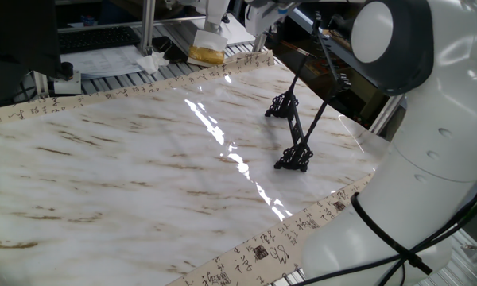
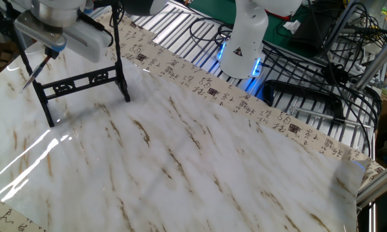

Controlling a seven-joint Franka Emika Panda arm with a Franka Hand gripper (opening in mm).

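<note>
A black ornate rack (image 2: 76, 84) with two uprights and a crossbar stands upright on the marble-patterned sheet (image 2: 200, 174). Exterior view 1 shows the same rack (image 1: 294, 127) near the right of the sheet. My white hand reaches in behind or between its uprights, high above the sheet, and my gripper (image 2: 50, 51) points down there. Below a blue part of the hand, a thin slanted stick with a dark upper end (image 2: 35, 75) shows, like a brush. Whether the fingers grip it cannot be made out. In exterior view 1 the hand is mostly cut off by the top edge.
My arm (image 1: 429, 143) fills the right of exterior view 1. Beyond the sheet's far edge are a yellow-and-white block (image 1: 207, 49), papers (image 1: 103, 62) and a keyboard (image 1: 95, 38). Cables and a black frame lie by the base (image 2: 242, 55). Most of the sheet is bare.
</note>
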